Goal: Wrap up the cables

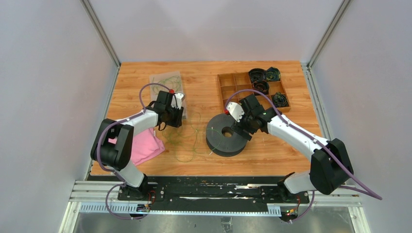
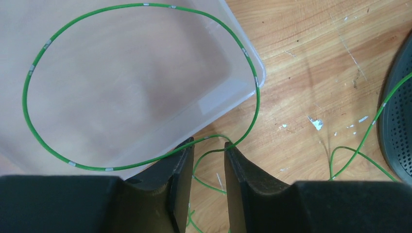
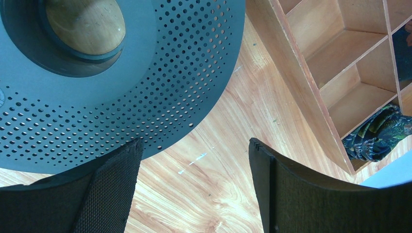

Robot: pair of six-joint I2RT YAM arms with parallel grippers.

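Note:
A thin green cable (image 1: 194, 136) lies in loose loops on the table between a translucent bin (image 1: 165, 80) and a dark perforated reel (image 1: 218, 145). My left gripper is at the bin's near edge, fingers part open and close together, a crossing of the green cable (image 2: 257, 97) right at their tips; whether it is gripped is unclear. Its loop arches over the bin in the left wrist view. My right gripper stands open over the reel's right edge, nothing between its fingers.
A wooden compartment box (image 1: 228, 87) with several dark coils sits at the back right. A pink cloth (image 1: 145, 148) lies at the left, under the left arm. Bare wood shows between bin and box.

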